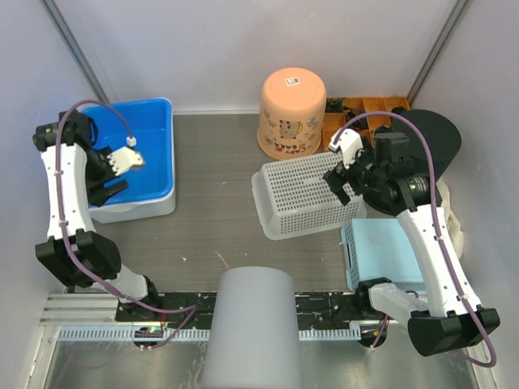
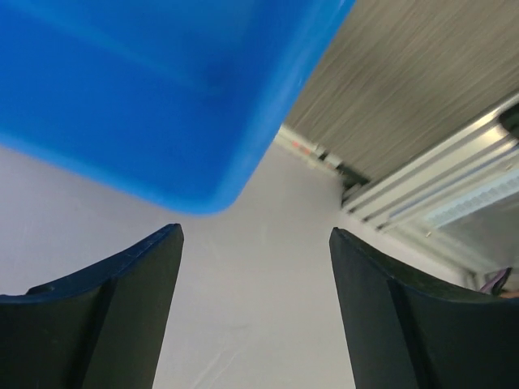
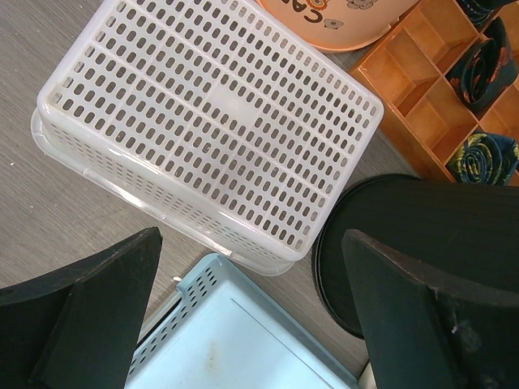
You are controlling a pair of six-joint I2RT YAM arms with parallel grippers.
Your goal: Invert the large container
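The large container is a blue-lined, white-sided tub standing upright at the left, its open side up. Over its left front part hovers my left gripper, open and holding nothing. In the blurred left wrist view, the tub's blue corner appears just beyond the parted fingers, with clear space between them. My right gripper is also open and empty, above the right end of an upturned white perforated basket. That basket lies beyond the fingertips in the right wrist view.
A pinkish-orange bucket stands upside down at the back. Right of it are a wooden divided box and a black bin. A pale blue basket sits at front right. Bare table lies mid-left; walls flank both sides.
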